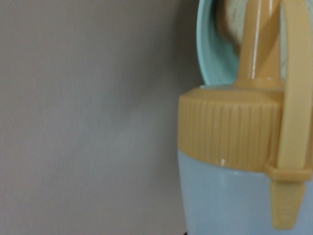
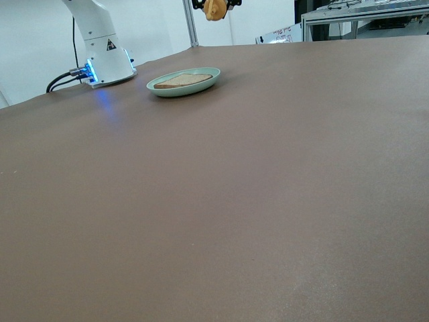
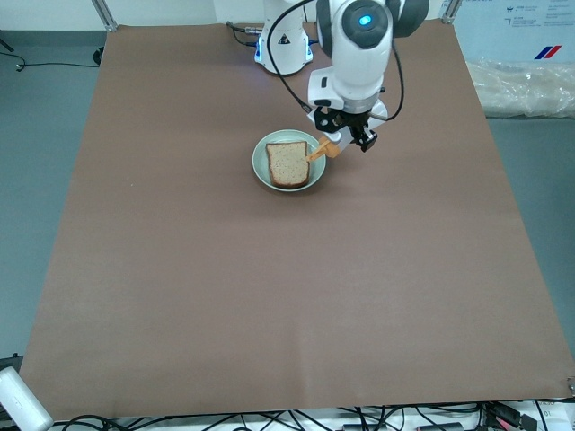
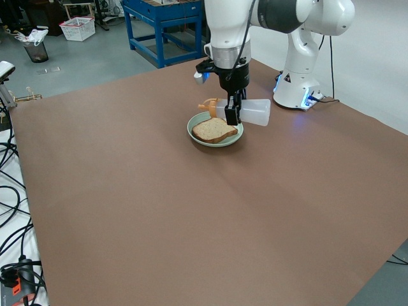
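A slice of bread (image 3: 287, 163) lies on a pale green plate (image 3: 263, 175), also seen in the right camera view. Above it my gripper (image 4: 233, 107) is shut on a squeeze bottle (image 4: 255, 111) with a translucent body and an orange nozzle cap (image 1: 225, 127). The bottle is tilted, nearly sideways, its nozzle over the plate's edge beside the bread. In the wrist view the bottle fills the right side; the fingers are mostly hidden behind it. In the top view only the cap and gripper tips show at the upper edge.
The brown table (image 3: 296, 296) is otherwise clear around the plate. The robot's base (image 2: 107, 64) stands behind the plate. Cables (image 4: 19, 268) lie beyond the table edge.
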